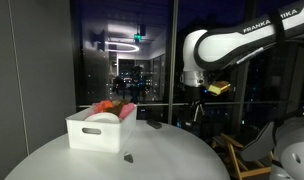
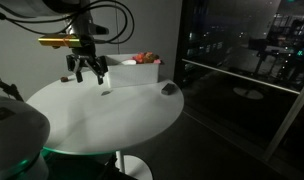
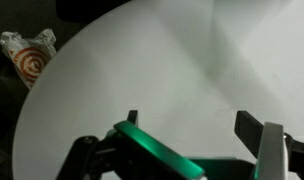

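Note:
My gripper stands open in the wrist view, its two fingers wide apart with only bare white tabletop visible between them. In the first exterior view the gripper (image 1: 196, 108) hangs above the right part of the round table, well clear of the white box (image 1: 84, 138). That box holds red, pink and white items (image 1: 117, 108) that rise to its rim. Seen from the second exterior view, the gripper (image 2: 89, 76) is in front of and left of the box (image 2: 134, 76).
A small dark piece (image 1: 128, 158) lies in front of the box, and a dark block (image 2: 169, 88) sits near the table's edge. In the wrist view a crumpled wrapper with an orange spiral (image 3: 31, 62) lies beyond the table edge. A wooden chair (image 1: 254, 152) stands beside the table.

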